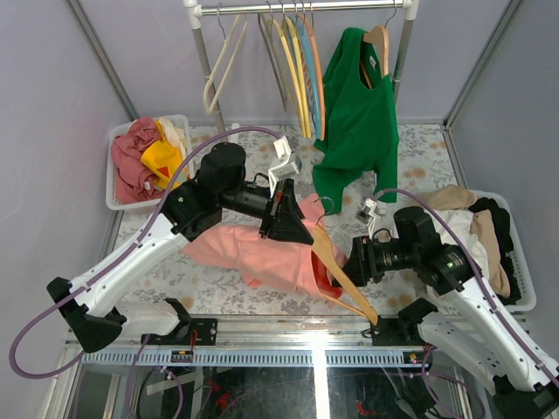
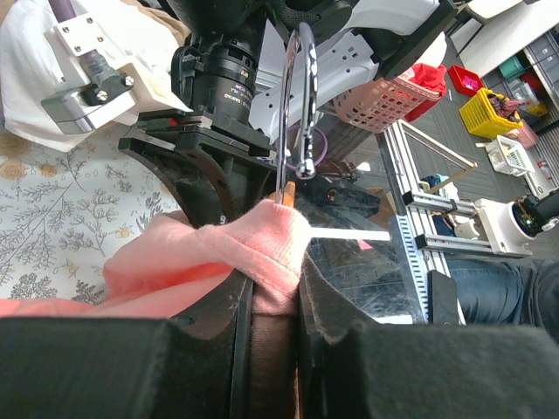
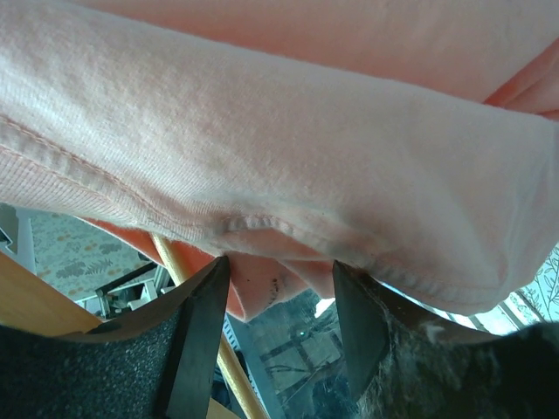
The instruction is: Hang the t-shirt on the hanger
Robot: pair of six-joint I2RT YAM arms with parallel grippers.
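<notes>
A pink t-shirt (image 1: 253, 253) lies bunched across the middle of the table, its right end partly over a wooden hanger (image 1: 338, 264). One arm of that hanger sticks out bare toward the front edge, and its metal hook (image 2: 302, 105) stands up in the left wrist view. My left gripper has its fingers closed around a fold of the shirt and the hanger's wood. On the right, my right gripper is open at the shirt's seamed edge, pink cloth showing beyond and between its fingertips. Part of the shirt is hidden beneath the left arm.
A rack rail (image 1: 341, 6) at the back carries several hangers and a green garment (image 1: 355, 122). White baskets of clothes stand at the left (image 1: 113, 179) and right (image 1: 521, 288). Bare tabletop shows left of the shirt.
</notes>
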